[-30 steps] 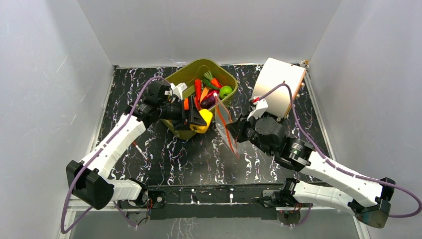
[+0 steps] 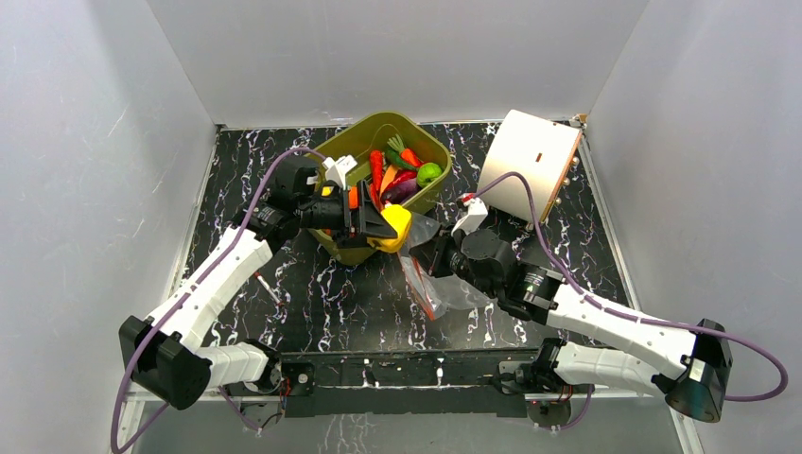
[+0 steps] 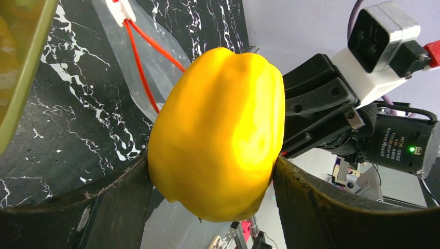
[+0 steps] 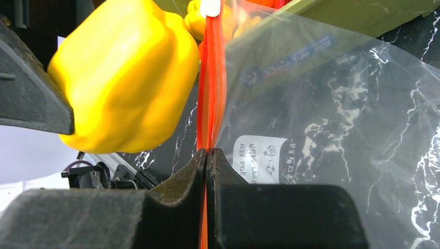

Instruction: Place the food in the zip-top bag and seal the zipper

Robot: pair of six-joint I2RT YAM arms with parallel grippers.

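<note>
My left gripper is shut on a yellow bell pepper, held beside the clear zip bag with its orange zipper. My right gripper is shut on the zipper edge, its fingertips on the orange strip. The bag hangs from it over the table, white slider at the top of the zipper. In the right wrist view the pepper is just left of the zipper.
A green bin of toy vegetables stands behind both grippers. A white cylindrical object stands at the back right. Walls enclose the table, whose front left is mostly clear.
My right gripper has moved left, toward the pepper, and the bag has swung and spread below it. The pepper in my left gripper has shifted slightly right.
</note>
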